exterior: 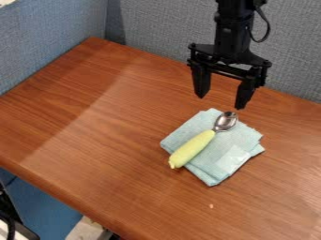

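A folded pale blue cloth (232, 157) lies on the wooden table at the right of centre. On it rest a yellow elongated object, like a corn cob (191, 149), and a metal spoon (226, 121) at its upper end. My black gripper (223, 91) hangs above the cloth, just behind the spoon, with its two fingers spread wide and nothing between them.
The wooden table (94, 112) is clear across the left and middle. Grey padded walls (157, 28) border it at the back and left. A blue floor shows beyond the front left edge.
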